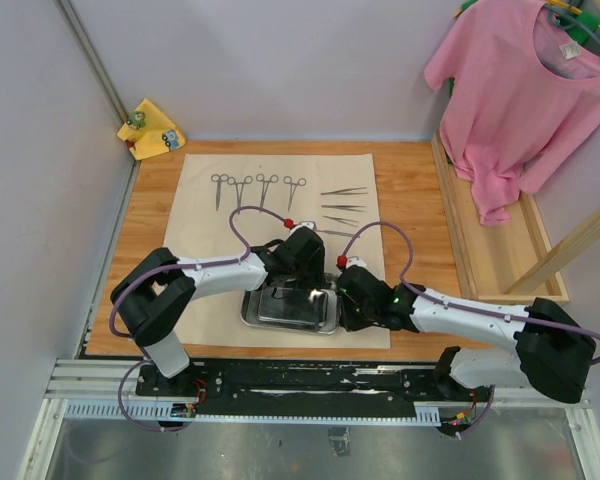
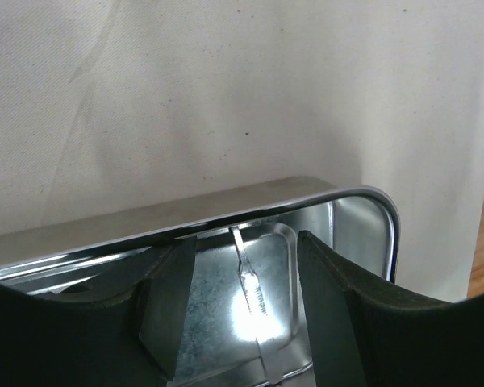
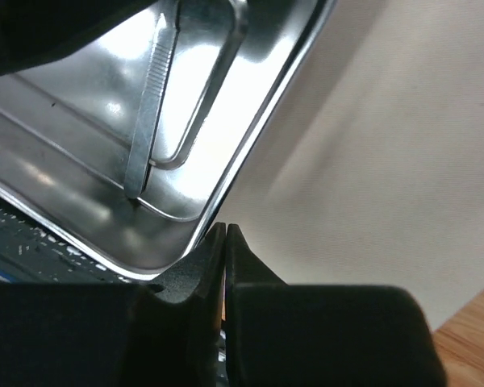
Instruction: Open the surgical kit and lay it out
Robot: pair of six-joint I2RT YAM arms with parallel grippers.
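A steel tray (image 1: pixel 280 322) lies at the front of the cream cloth (image 1: pixel 216 230). Above it my left gripper stands open, a slim metal instrument (image 2: pixel 250 286) lying in the tray between and below its fingers. My right gripper is shut with nothing seen between its fingers, at the tray's right-hand rim; the instrument (image 3: pixel 149 113) shows inside the tray. Behind, several ringed instruments (image 1: pixel 265 184) stand in a row, with several straight ones (image 1: pixel 345 206) laid out at their right.
A wooden rack (image 1: pixel 534 296) with a pink shirt (image 1: pixel 510 100) stands at the right. A yellow cloth (image 1: pixel 152 128) is at the back left. Bare wood borders the cream cloth.
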